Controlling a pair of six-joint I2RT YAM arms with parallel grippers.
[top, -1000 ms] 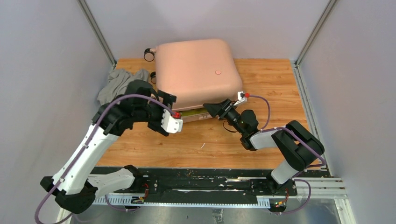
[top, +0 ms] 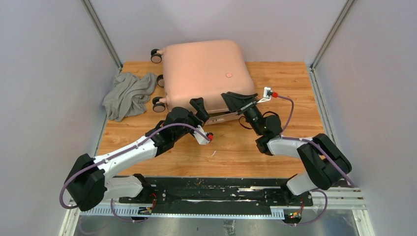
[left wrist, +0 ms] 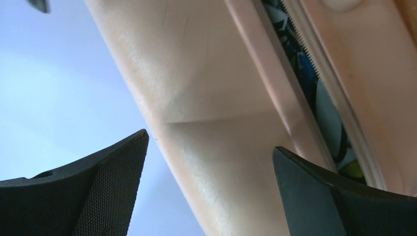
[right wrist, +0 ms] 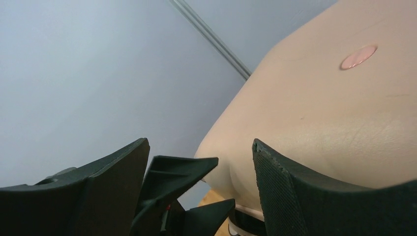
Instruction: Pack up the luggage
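The pink suitcase lies on the wooden floor with its lid lowered; in the left wrist view a gap between the zippered rims shows packed items inside. My left gripper is at the suitcase's front edge, its fingers open near the shell, nothing held. My right gripper is at the front right of the lid, open, with nothing between its fingers; in the right wrist view the other gripper's fingertips appear beside it.
A grey cloth lies left of the suitcase, near its wheels. Bare wood is free on the right and in front. Walls enclose the sides and back.
My left gripper has moved right along the suitcase's front toward the right gripper. The right gripper has risen and shifted slightly right and back. The lid sits slightly differently.
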